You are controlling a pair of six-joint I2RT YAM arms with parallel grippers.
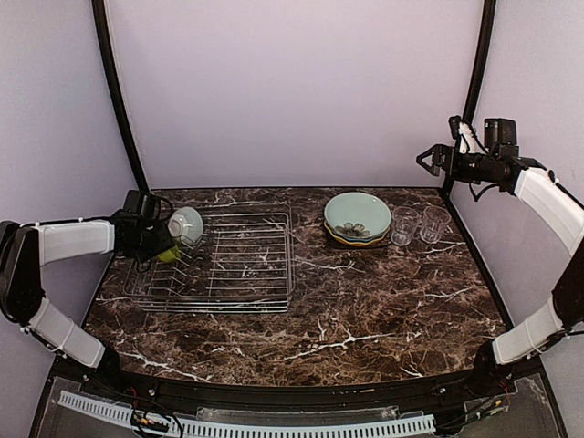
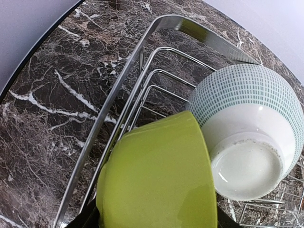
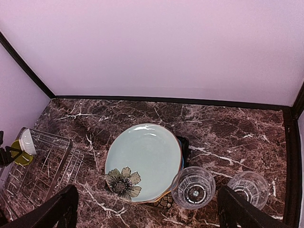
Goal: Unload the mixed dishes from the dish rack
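Note:
A lime-green bowl (image 2: 159,175) stands tilted at the left end of the wire dish rack (image 1: 246,301). Next to it leans a white bowl with a teal dotted pattern (image 2: 242,95), its foot facing the camera. My left gripper (image 1: 161,256) is at the green bowl, with dark fingers (image 2: 88,217) showing at both sides of it; the bowl hides most of them, so their grip on it cannot be made out. My right gripper (image 1: 431,161) hangs high at the right, open and empty. A stack of plates, a pale blue one with a flower (image 3: 147,161) on top, rests on the counter.
Two clear glasses (image 3: 193,187) (image 3: 249,189) stand right of the plates. Most of the rack's slots look empty. The marble counter (image 1: 365,301) is free in front of the plates and glasses. Walls (image 1: 36,137) close in the back and sides.

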